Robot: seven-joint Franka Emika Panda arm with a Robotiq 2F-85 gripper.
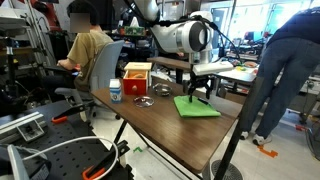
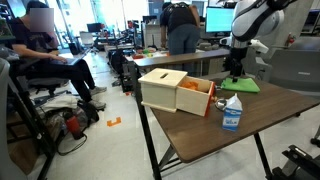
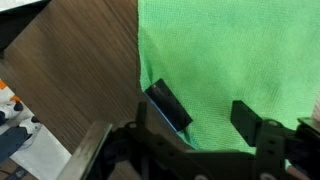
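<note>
A green cloth (image 1: 197, 107) lies flat on the brown table and fills much of the wrist view. Across one edge of it rests a small dark oblong object (image 3: 168, 105), partly over the wood. My gripper hangs close above, its fingers apart, with the dark object showing in and ahead of the gap. Nothing appears clamped between the fingers. In exterior view 1 the gripper (image 1: 199, 93) is low at the cloth's far side. Exterior view 2 shows the gripper (image 2: 237, 74) by the cloth (image 2: 241, 86), the dark object too small to make out there.
A box with orange contents (image 2: 195, 97) stands toward the table's other end, with a white and blue carton (image 2: 232, 113) and metal bowls (image 1: 163, 89) nearby. The table's near part (image 1: 160, 118) is bare. A person stands behind the table's right side.
</note>
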